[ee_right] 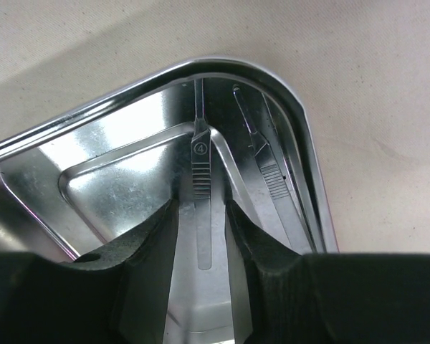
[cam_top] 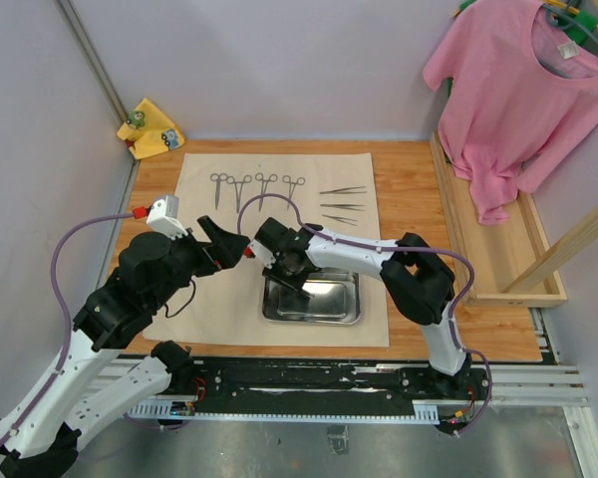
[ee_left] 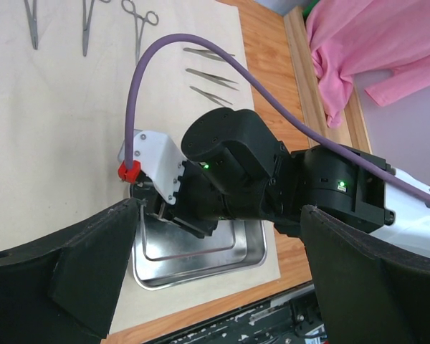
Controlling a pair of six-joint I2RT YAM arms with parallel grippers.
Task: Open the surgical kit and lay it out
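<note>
The steel tray [cam_top: 329, 309] lies on the cream cloth [cam_top: 219, 309]; in the right wrist view it holds two scalpel handles, one marked 4 [ee_right: 202, 179] and another [ee_right: 272, 179] beside it. My right gripper is low over the tray, part open, its fingertips either side of the number 4 handle's lower part; I cannot tell if they touch it. My left gripper [cam_top: 222, 249] hangs open left of the tray. Scissor-like instruments [cam_top: 264, 184] stand in a row along the cloth's back, tweezers [cam_top: 342, 207] to their right.
A wooden rack [cam_top: 518, 297] with a pink shirt [cam_top: 508, 110] is at the right. A yellow printed cloth [cam_top: 154, 129] hangs at the back left. The cloth's left and front-left part is clear.
</note>
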